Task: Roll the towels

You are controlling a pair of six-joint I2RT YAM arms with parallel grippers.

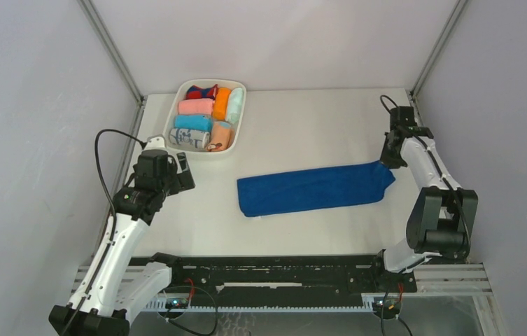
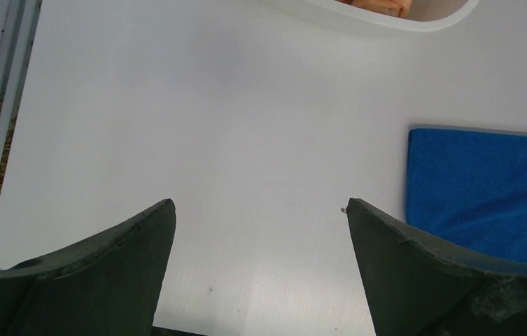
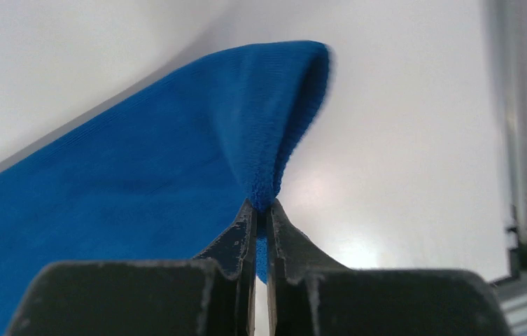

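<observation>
A dark blue towel, folded into a long strip, lies across the middle and right of the table. My right gripper is shut on the towel's right end, and a bunched fold rises just beyond its fingertips. In the top view that end is partly covered by the right gripper. My left gripper stands open over bare table with nothing between its fingers, to the left of the towel's left end.
A white bin with several rolled towels in it stands at the back left. The table is clear behind the towel. A dark rail runs along the front edge.
</observation>
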